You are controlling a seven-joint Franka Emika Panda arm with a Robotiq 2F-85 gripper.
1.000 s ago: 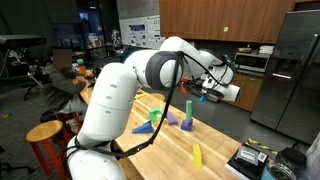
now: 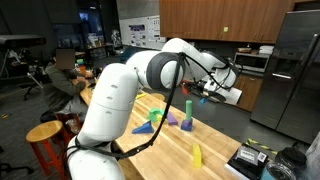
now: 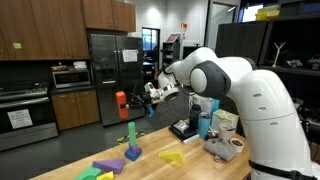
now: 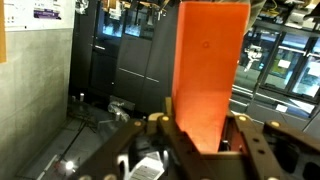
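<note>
An orange-red block (image 4: 208, 75) fills the upper middle of the wrist view, upright between the dark fingers of my gripper. My gripper (image 3: 140, 101) is shut on it; in exterior view 2 the orange block (image 3: 121, 99) shows at the gripper's end, held above the table. On the table (image 2: 165, 160) stands a green block (image 2: 189, 109) on top of a blue-purple block (image 2: 187, 125). Exterior view 2 shows the same green block (image 3: 132, 134) upright. The lower end of the held block is partly hidden by the fingers.
A blue triangle (image 2: 143, 128), a purple triangle (image 2: 170, 118) and a yellow piece (image 2: 197, 156) lie on the table. Green pieces (image 2: 71, 125) lie to the left. A dark box (image 2: 246, 160) and a dark round container (image 2: 291, 159) stand near the right edge. The front middle is mostly clear.
</note>
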